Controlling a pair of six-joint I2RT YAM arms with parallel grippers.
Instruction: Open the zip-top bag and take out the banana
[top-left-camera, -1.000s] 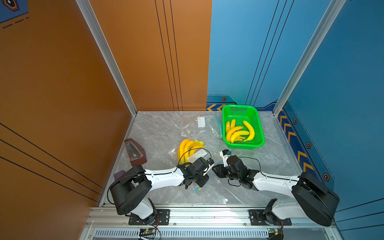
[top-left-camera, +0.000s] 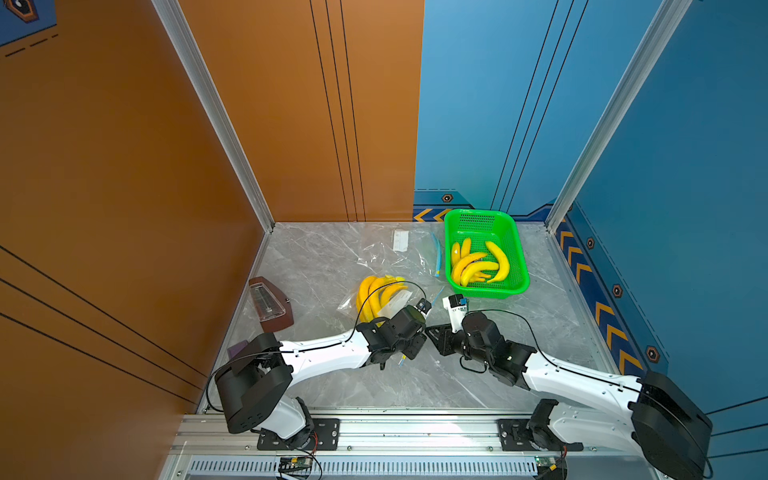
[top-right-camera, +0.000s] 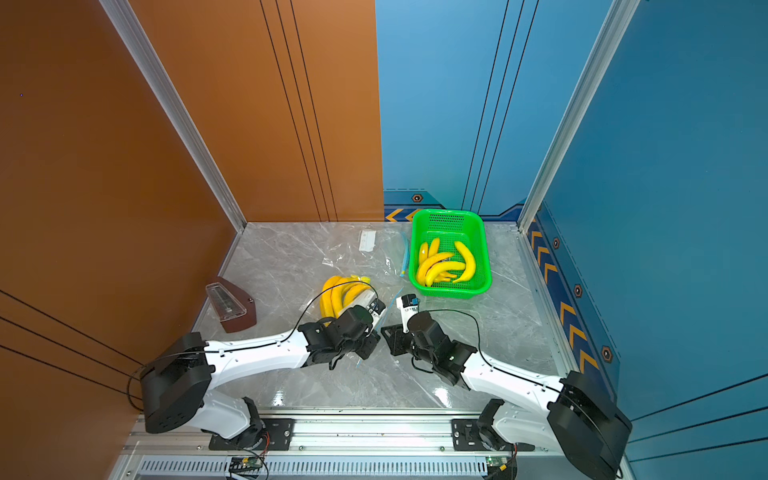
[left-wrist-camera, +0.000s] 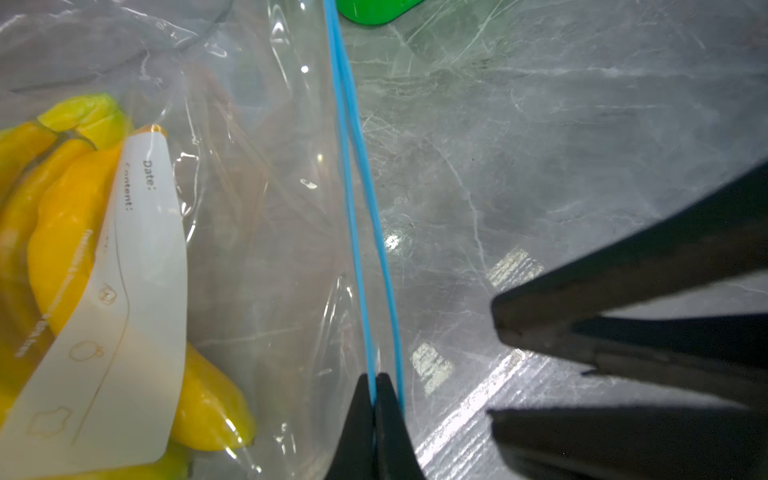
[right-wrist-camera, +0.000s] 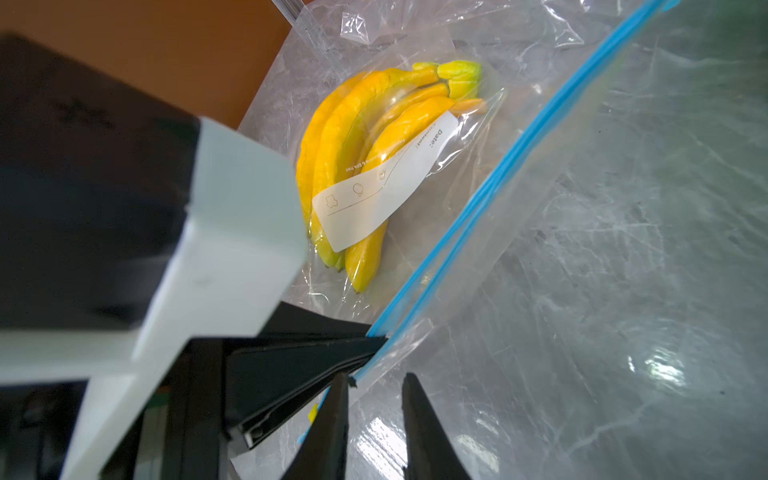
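Note:
A clear zip top bag with a bunch of yellow bananas (right-wrist-camera: 340, 156) inside lies on the table, its white label (left-wrist-camera: 132, 312) facing up. The blue zip edge shows two strips, slightly apart in the left wrist view. My left gripper is shut on one strip of that edge. The other strip passes just right of its fingertips. My right gripper stands open close by, right of the zip edge, with no strip between its fingers. In the top left view, the left arm hides part of the bag's mouth.
A green basket (top-left-camera: 520, 268) with several bananas stands at the back right. An empty clear bag (top-left-camera: 376, 254) with a blue zip lies behind the bananas. A dark red box (top-left-camera: 270, 304) sits at the left. The table's right side is otherwise clear.
The left gripper shifted slightly right and up. The right gripper rose. The zip edge swung more upright.

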